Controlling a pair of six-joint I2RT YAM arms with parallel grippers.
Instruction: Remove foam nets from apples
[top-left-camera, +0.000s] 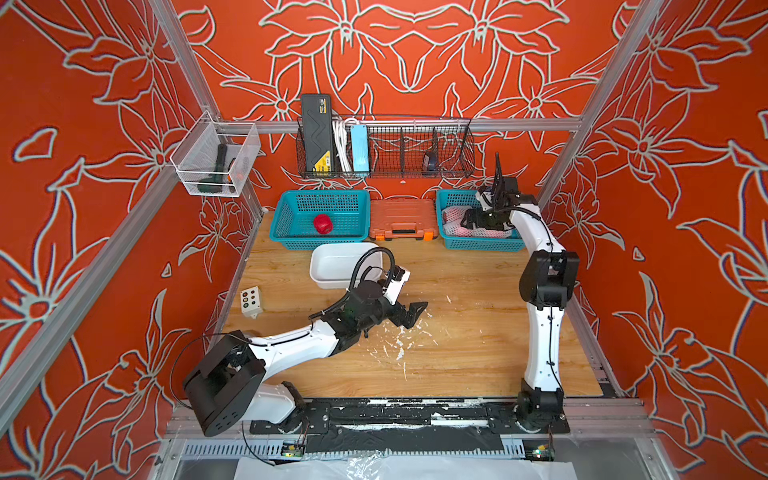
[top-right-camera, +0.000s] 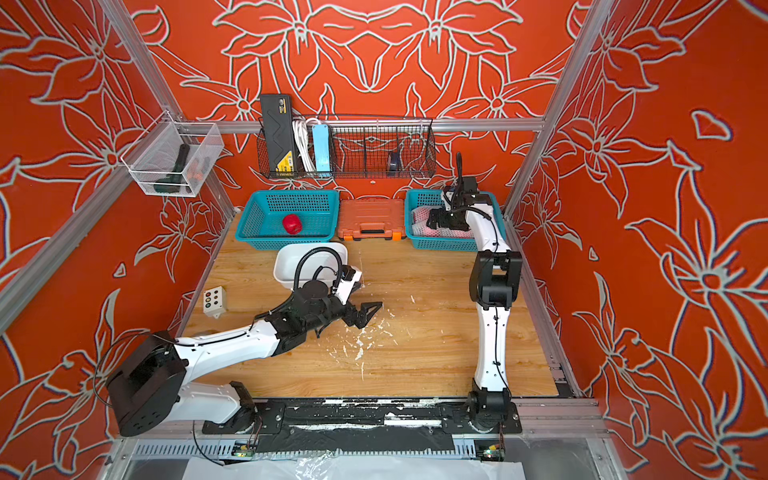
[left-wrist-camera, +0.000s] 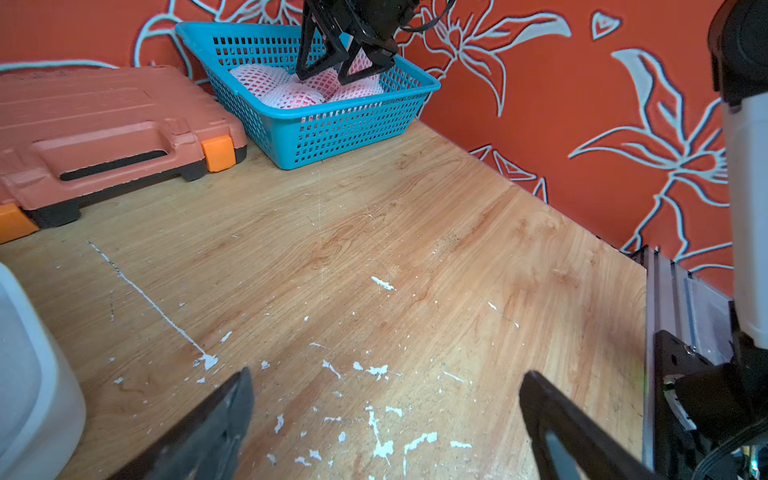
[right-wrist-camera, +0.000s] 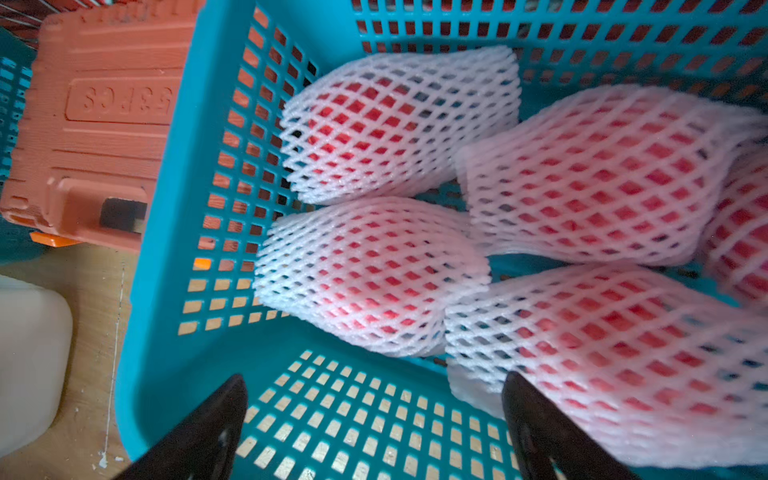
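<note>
Several red apples in white foam nets (right-wrist-camera: 368, 272) lie in the right blue basket (right-wrist-camera: 160, 336). My right gripper is open above them, nothing between its fingers; one netted apple sits just ahead of it, another by its right finger. In the left blue basket (top-left-camera: 292, 240) at back left rests one bare red apple (top-left-camera: 323, 224). My left gripper stands open and empty over the middle of the table, right of the white tray (top-left-camera: 345, 280).
An orange case (top-left-camera: 401, 216) sits between the baskets. A small button box (top-left-camera: 250, 300) is at the left edge. A wire rack and clear bin hang above. The right front of the table is clear apart from white flakes.
</note>
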